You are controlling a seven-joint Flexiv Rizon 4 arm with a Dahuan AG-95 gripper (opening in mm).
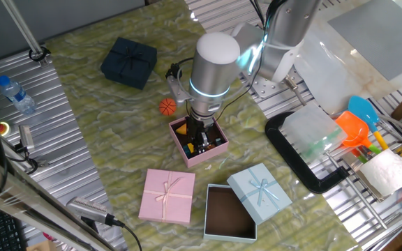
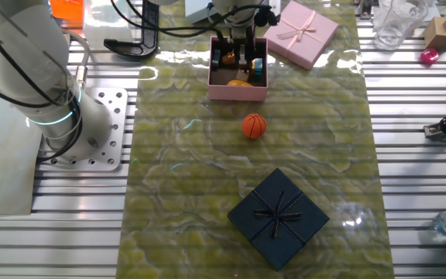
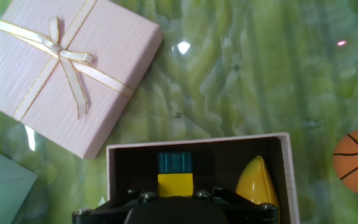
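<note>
My gripper point(image 1: 201, 143) points straight down into the open pink box point(image 1: 218, 150). Its fingertips are hard to make out there, and in the wrist view only its black body and linkages show along the bottom edge. A teal and yellow block point(image 3: 175, 183) is visible inside the box, right in front of the gripper. Whether the fingers touch it cannot be seen. To one side within the box is a yellow curved, pointed object point(image 3: 255, 180). Other small things in the box are partly covered by the gripper. Outside it, on the green mat, rests an orange basketball point(image 2: 254, 125).
The pink lid with a bow point(image 1: 167, 196) lies beside the box. An empty light-blue box point(image 1: 229, 213) has its lid point(image 1: 259, 193) leaning over one edge. A closed dark box point(image 2: 278, 218) stands apart. A black clamp-like frame point(image 1: 295, 157) borders the mat.
</note>
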